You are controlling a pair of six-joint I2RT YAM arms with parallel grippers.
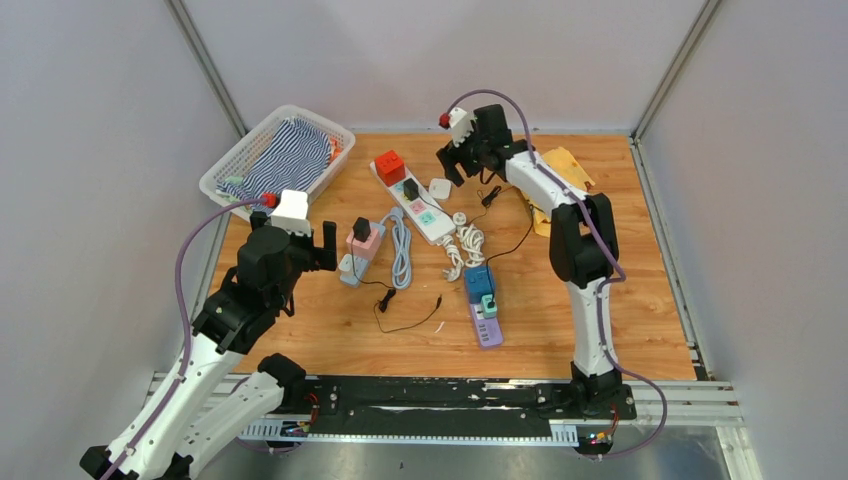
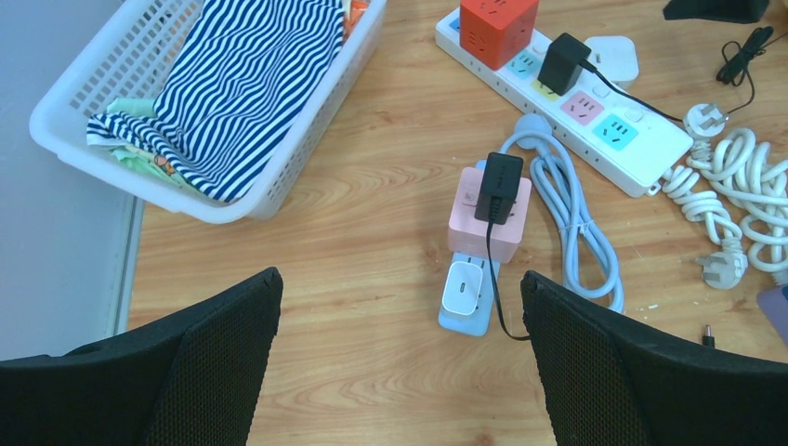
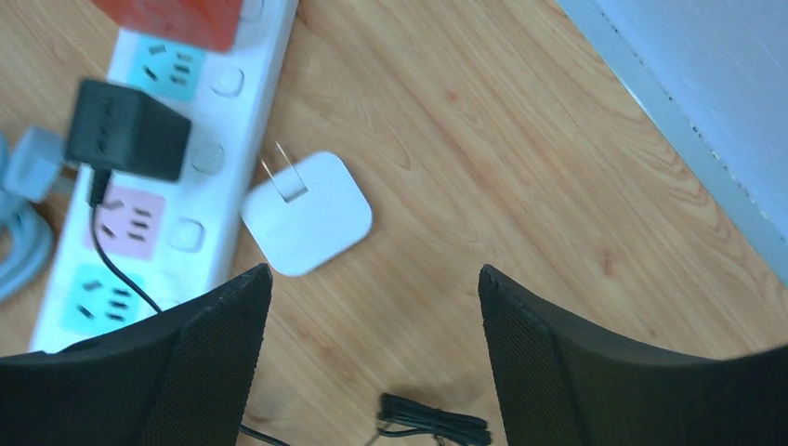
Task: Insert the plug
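Observation:
A black plug with a thin cord sits on the long white power strip, beside a red cube adapter. To the right of it my right gripper hangs open, with nothing between its fingers. A flat white charger lies by the strip, its two prongs showing. Another black plug stands on a pink cube adapter, which is on a short light-blue strip. My left gripper is open and empty, left of the pink cube.
A white basket with striped cloth stands back left. A blue adapter and purple strip lie toward the front. White cords and a yellow cloth are further right. Bare wood is free at front left.

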